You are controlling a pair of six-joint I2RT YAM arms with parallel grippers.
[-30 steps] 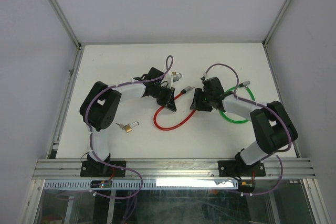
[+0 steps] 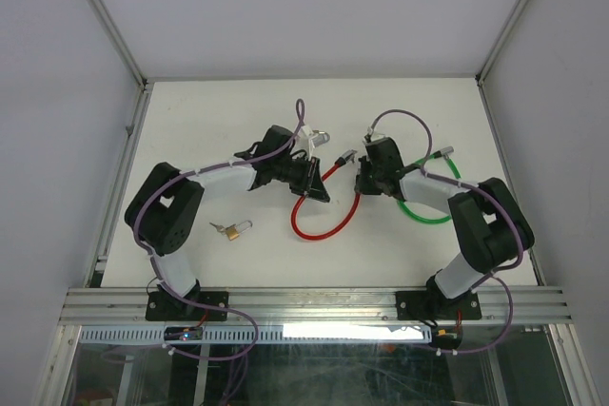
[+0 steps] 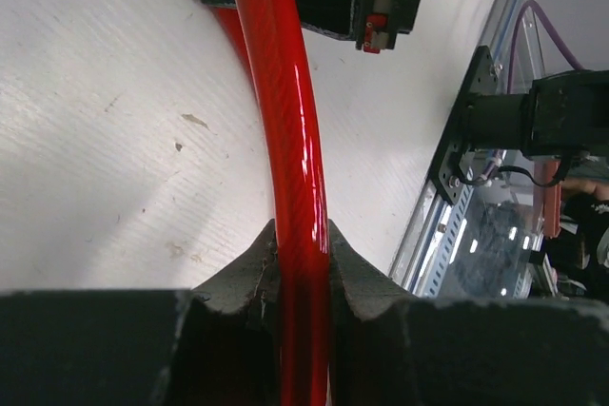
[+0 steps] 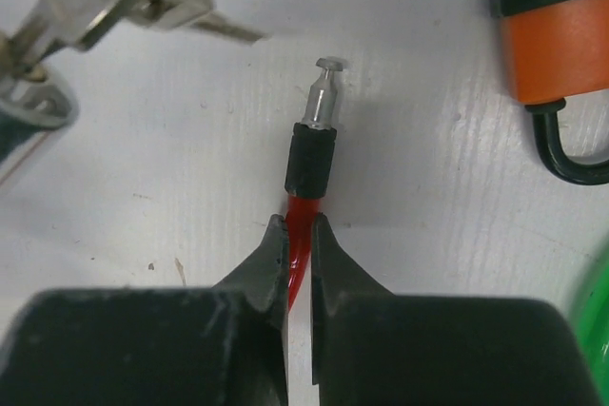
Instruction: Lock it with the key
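Note:
A red cable lock forms a U. My left gripper is shut on one arm of it; in the left wrist view the red tube runs between the fingers. My right gripper is shut on the other arm, below its black sleeve and steel pin. At upper left of the right wrist view are blurred metal keys, one with its blade projecting. A small padlock with keys lies at front left.
A green cable lock lies at the right. Another small padlock is behind my left gripper. The front middle of the table is clear.
Both grippers have shifted slightly right with the red cable held in them, the left also toward the front. The cable's bend has moved right.

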